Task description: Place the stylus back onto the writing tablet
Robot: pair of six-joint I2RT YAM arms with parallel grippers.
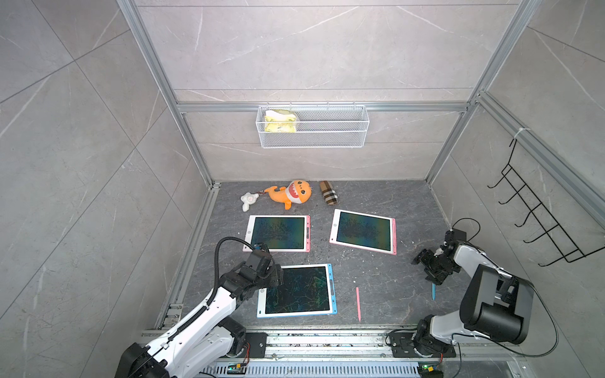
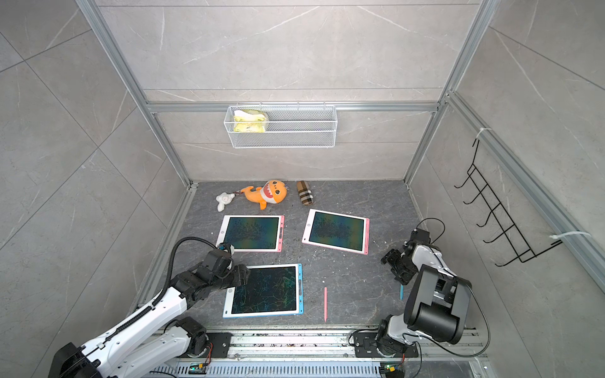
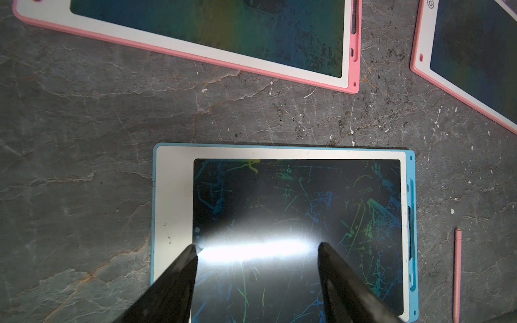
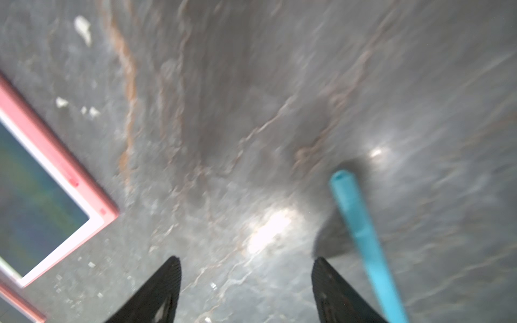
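Observation:
A blue stylus [image 4: 369, 247] lies on the grey table in the right wrist view, outside the fingers, just right of the right-hand finger. The top left view shows only part of this blue stylus [image 1: 433, 291], its upper end hidden under my right gripper [image 1: 427, 266]. That gripper is open and empty, low over the table. My left gripper hangs open and empty above the blue-edged writing tablet [image 3: 172, 210], whose slot [image 3: 411, 231] runs along its right edge. A pink stylus [image 1: 358, 304] rests to the right of this tablet.
Two pink-edged tablets [image 1: 278, 250] lie farther back. An orange shark toy [image 1: 288, 193], a white toy [image 1: 249, 200] and a striped item [image 1: 328, 192] sit along the back. Bare table separates the pink stylus from my right gripper.

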